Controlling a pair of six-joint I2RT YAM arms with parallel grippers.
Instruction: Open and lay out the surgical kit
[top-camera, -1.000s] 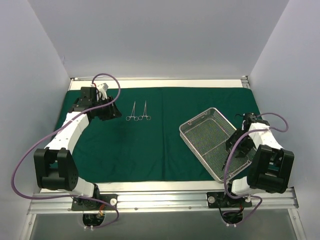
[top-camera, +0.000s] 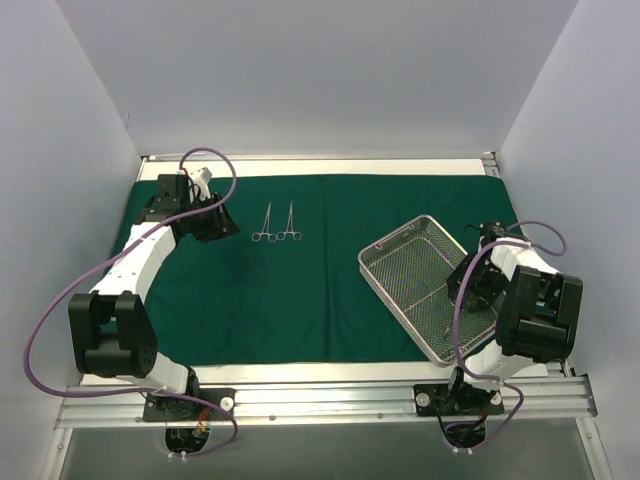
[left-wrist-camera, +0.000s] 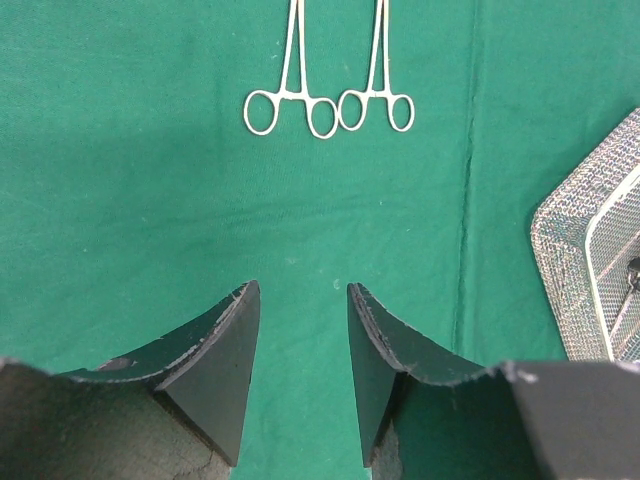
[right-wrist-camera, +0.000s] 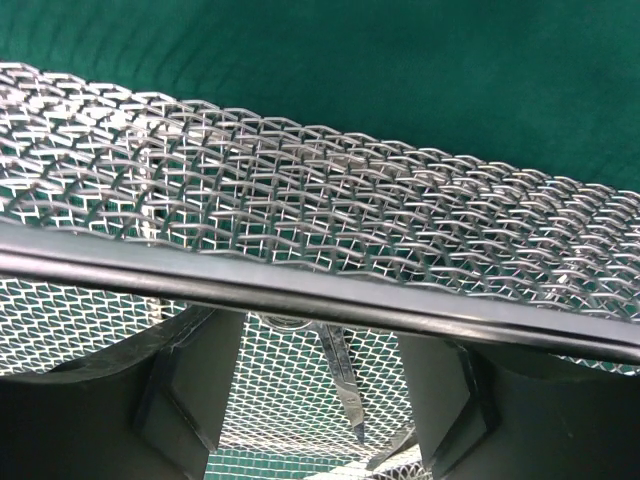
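Observation:
Two ring-handled clamps, a left one (left-wrist-camera: 290, 95) and a right one (left-wrist-camera: 376, 95), lie side by side on the green cloth (top-camera: 270, 310). Above the cloth, to the left of the clamps, my left gripper is open and empty. A wire mesh basket (top-camera: 385, 290) stands on the right part of the cloth. My right gripper is over the basket's right side, its fingers apart. Through the gap between them a metal instrument (right-wrist-camera: 342, 380) shows on the mesh floor. It is not gripped.
The basket's metal rim (right-wrist-camera: 320, 298) runs across the right wrist view, just in front of the right fingers. Grey walls (top-camera: 60, 160) enclose the table on both sides. Much of the cloth's middle is bare.
My right arm has shifted slightly left and forward over the basket. The left arm has moved only a touch to the left. Clamps and basket stay where they were.

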